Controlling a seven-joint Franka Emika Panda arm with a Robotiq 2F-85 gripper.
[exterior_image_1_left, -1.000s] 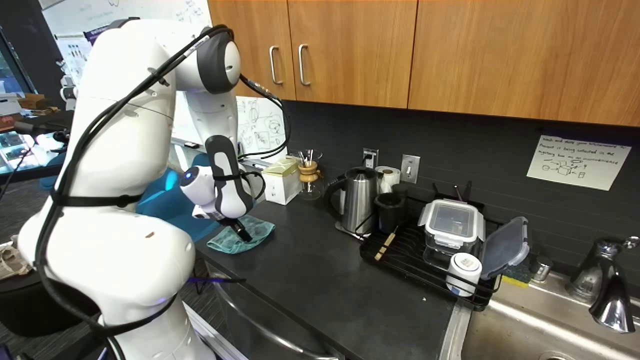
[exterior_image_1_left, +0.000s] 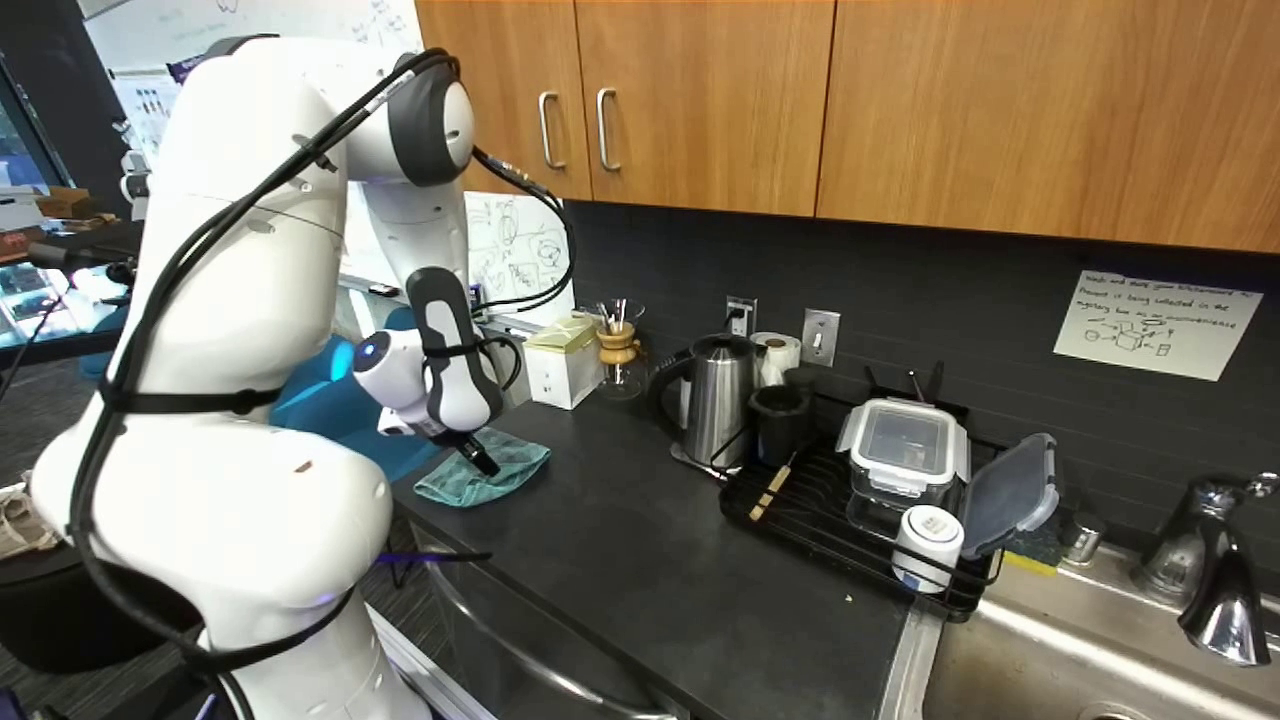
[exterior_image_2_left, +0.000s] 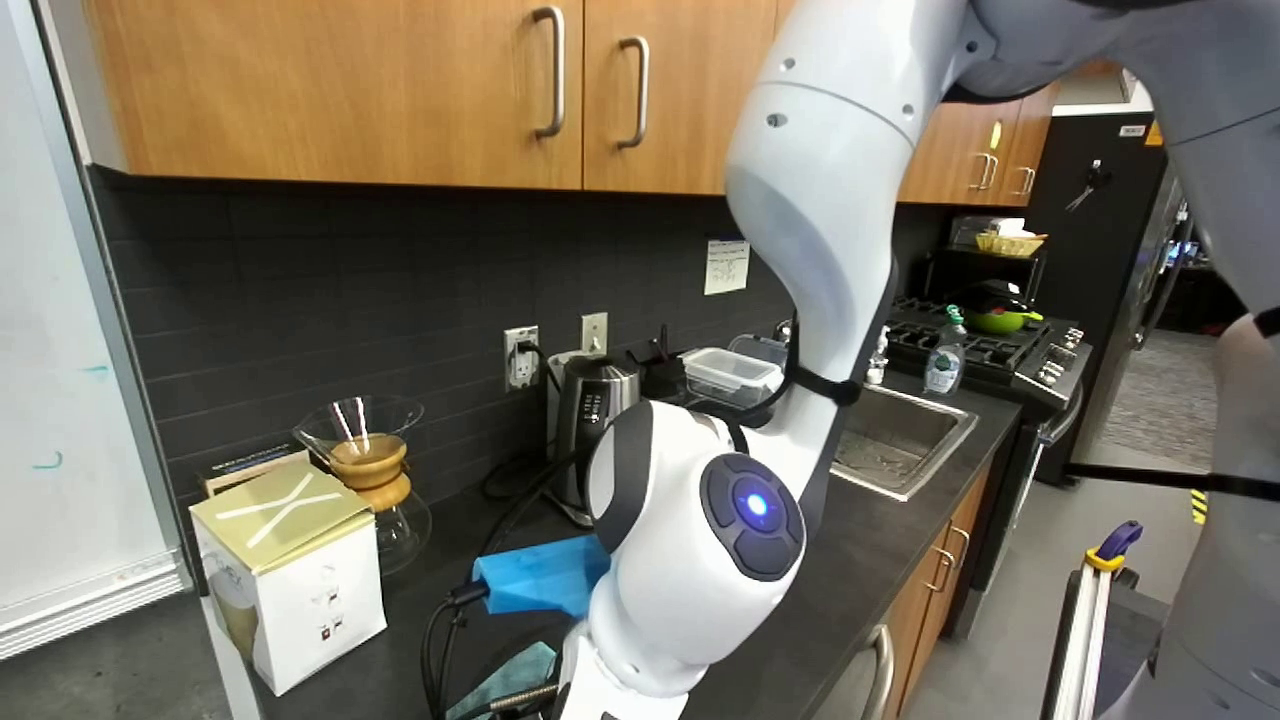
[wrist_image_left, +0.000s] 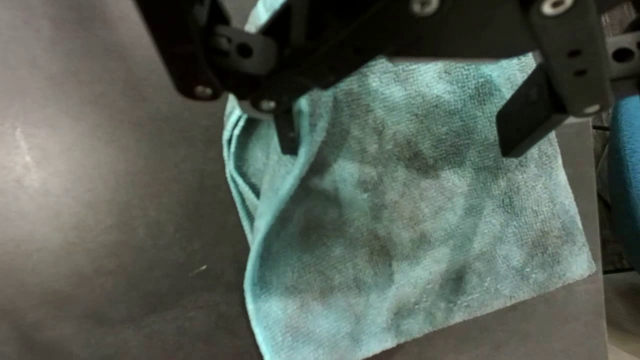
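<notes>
A teal cloth (wrist_image_left: 414, 222) lies spread on the dark counter, its left side folded over on itself. Seen from exterior view 1, the cloth (exterior_image_1_left: 518, 460) rests near the counter's front left edge, under the gripper (exterior_image_1_left: 480, 458). In the wrist view my gripper stands open above it, its fingers wide apart. The left fingertip (wrist_image_left: 286, 137) is at the raised fold, the right one (wrist_image_left: 528, 117) over the flat part; whether either touches the cloth I cannot tell. Only a corner of the cloth (exterior_image_2_left: 516, 674) shows in exterior view 2.
Behind the cloth stand a white box (exterior_image_1_left: 564, 370) and a glass coffee maker (exterior_image_1_left: 619, 360). Farther right are a steel kettle (exterior_image_1_left: 720, 396), a black dish rack (exterior_image_1_left: 828, 510) with containers, and the sink (exterior_image_1_left: 1020, 660). The counter's middle (exterior_image_1_left: 672, 564) is bare.
My wrist and gripper have shifted slightly left in exterior view 1. The cloth looks the same there.
</notes>
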